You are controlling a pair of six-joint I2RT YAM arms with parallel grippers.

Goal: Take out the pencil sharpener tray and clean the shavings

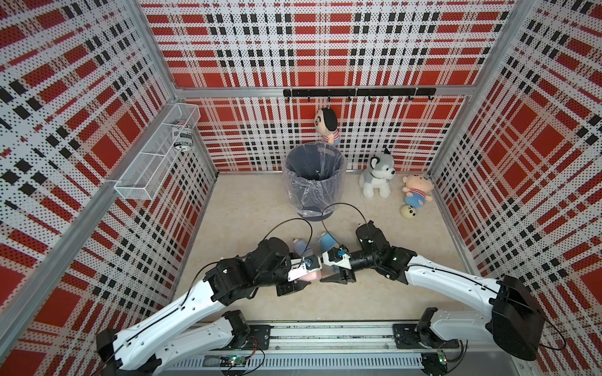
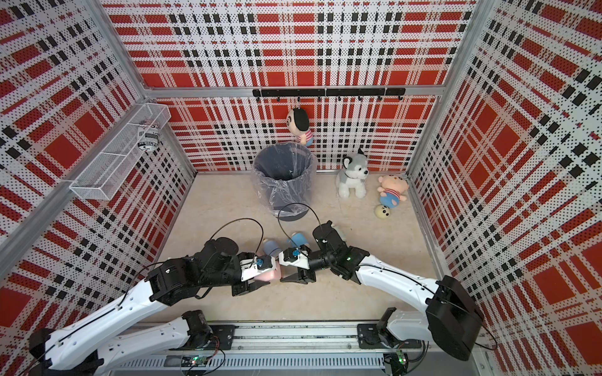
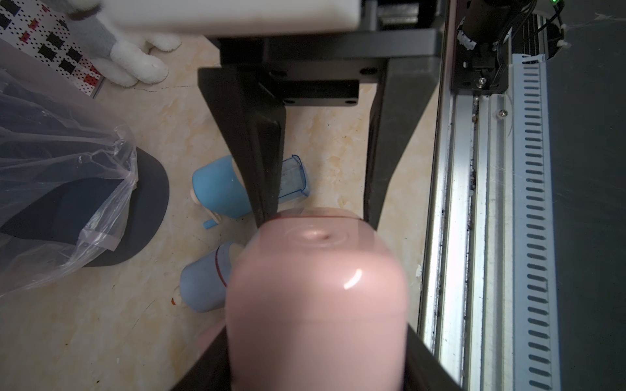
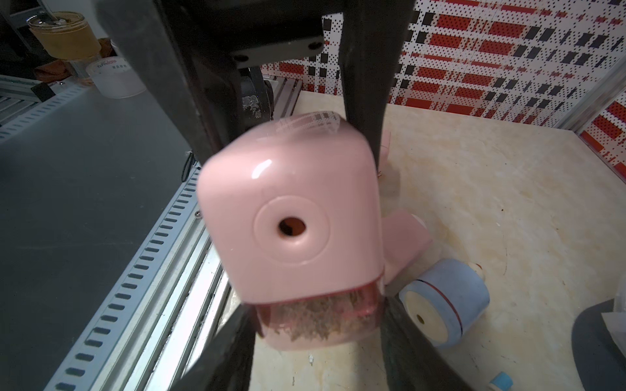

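A pink pencil sharpener (image 4: 293, 189) is held off the table by my left gripper, shut on its sides. The right wrist view shows its round pencil hole facing my right arm. Below the hole sits the clear pinkish tray (image 4: 319, 316), with shavings inside, still in the body. My right gripper faces the left one, and its part-open fingers (image 4: 238, 355) stand one on either side of the tray. Whether they touch it cannot be told. From the left wrist, only the rounded back of the sharpener shows, hiding the tray.
A bin (image 1: 315, 178) lined with clear plastic stands behind the arms. Blue (image 3: 221, 185) and lavender (image 4: 446, 299) sharpeners lie on the table beneath, near a loose clear blue tray (image 3: 293, 177). Plush toys, including a husky (image 1: 377, 175), sit at the back right.
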